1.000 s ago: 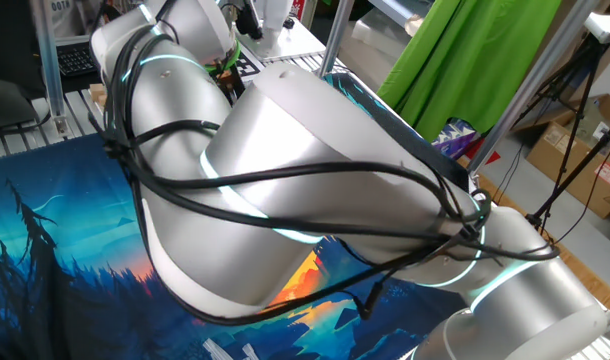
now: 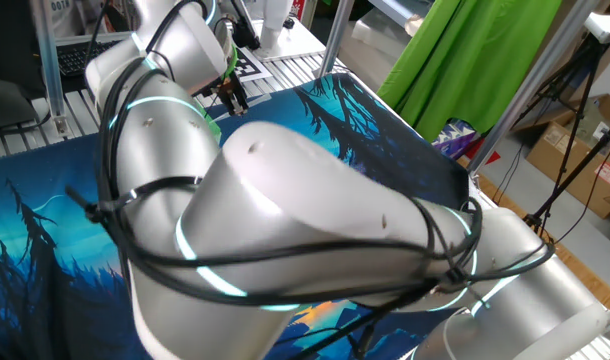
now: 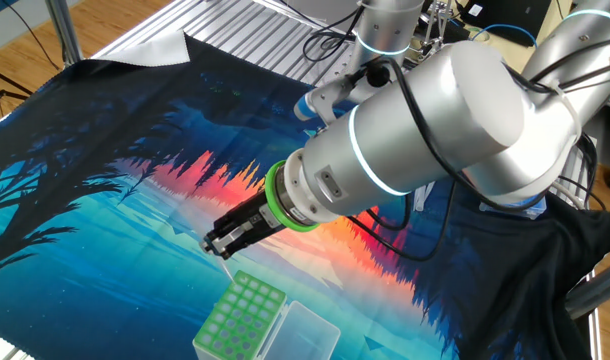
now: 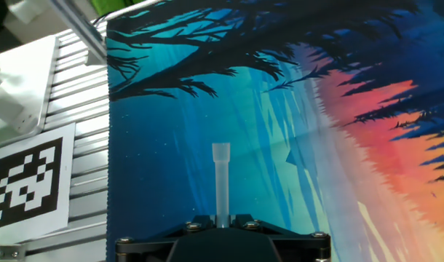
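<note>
A slim, translucent white tube [image 4: 221,182] with a wider end stands out from between the fingertips of my gripper, which is shut on it in the wrist view. In exterior view 2 my gripper [image 3: 215,247] points down and left, above the far end of a green tube rack [image 3: 241,279]. The tube [image 3: 227,268] shows there as a thin pale line, and whether it touches the rack cannot be told. Exterior view 1 shows only a small dark part of the gripper [image 2: 232,96] behind the arm; the rack is hidden there.
A clear open lid [image 3: 307,330] lies beside the rack. The printed cloth [image 3: 95,225] is mostly bare around them. A black-and-white marker sheet [image 4: 27,185] lies on the slatted metal table [image 4: 80,131] past the cloth's edge.
In exterior view 1 the arm's big elbow section has come down and a little left, uncovering more cloth behind it.
</note>
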